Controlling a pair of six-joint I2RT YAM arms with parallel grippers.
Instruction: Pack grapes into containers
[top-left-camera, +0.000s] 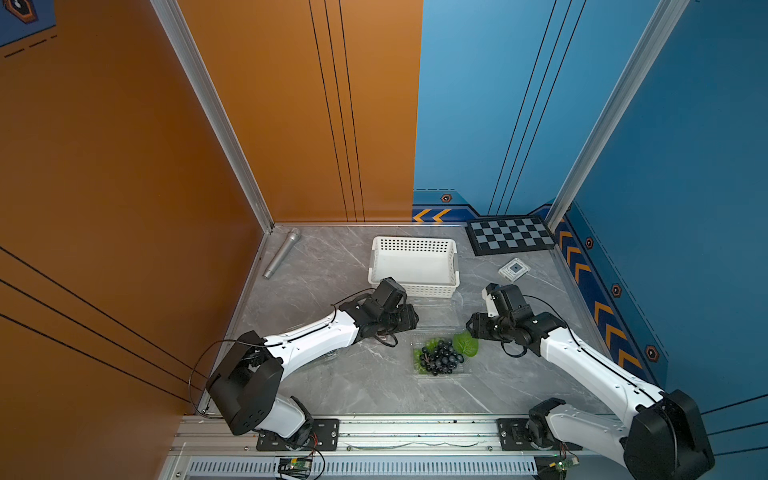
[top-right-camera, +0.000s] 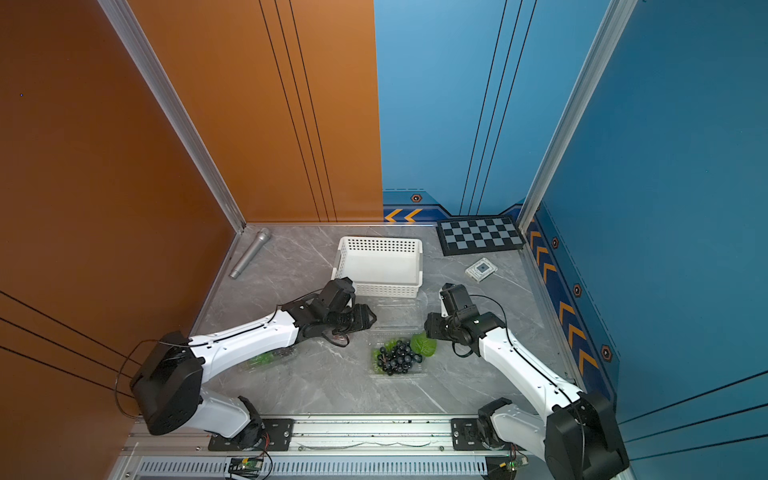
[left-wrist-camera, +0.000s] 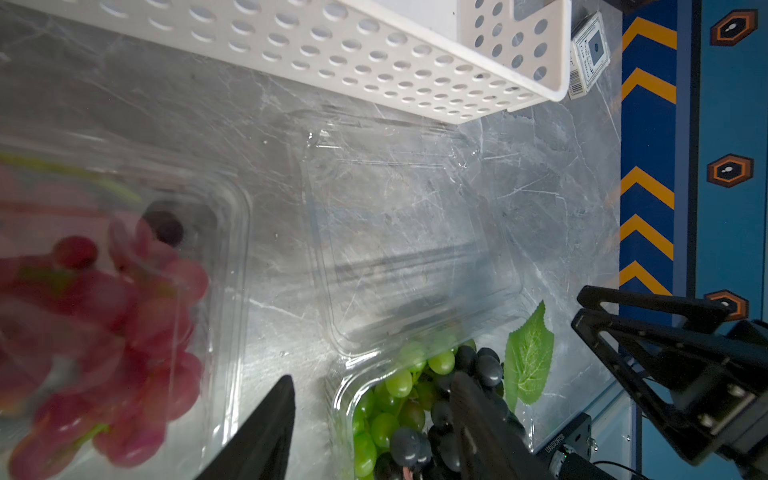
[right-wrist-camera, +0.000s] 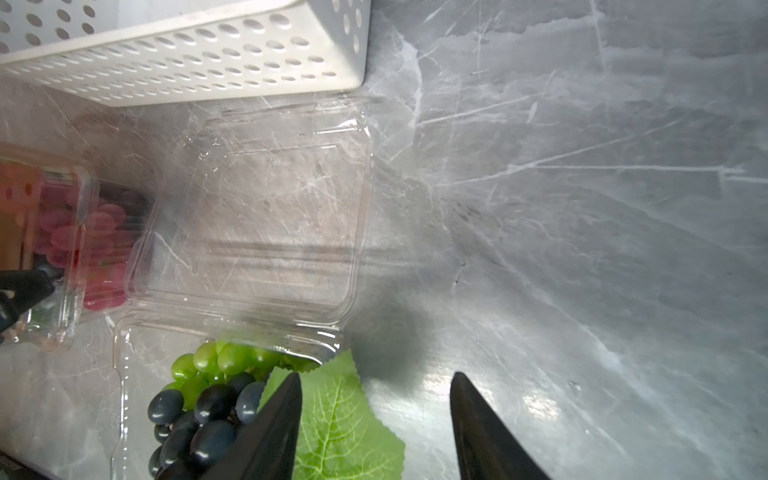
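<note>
A clear container (left-wrist-camera: 344, 416) holds green grapes (left-wrist-camera: 384, 428) and black grapes (right-wrist-camera: 212, 440). Its clear lid (left-wrist-camera: 408, 232) lies folded open on the table behind it. Over the container's right side sits a green leaf (right-wrist-camera: 344, 424), in front of my right gripper (top-left-camera: 473, 326). That gripper is open, just right of the container, with nothing gripped. My left gripper (top-left-camera: 412, 317) stands open above the lid's left side, its fingers (left-wrist-camera: 272, 424) apart and empty. Left of the lid, a second clear container (left-wrist-camera: 232, 320) with red grapes (left-wrist-camera: 144, 320) appears closed.
Behind the lid stands an empty white basket (top-left-camera: 414, 268). A checkered board (top-left-camera: 510, 234), a small white box (top-left-camera: 514, 269) and a grey cylinder (top-left-camera: 281, 253) lie further back. Under the left arm, another container (top-right-camera: 270, 357) is partly hidden. The table's right side is clear only toward the front.
</note>
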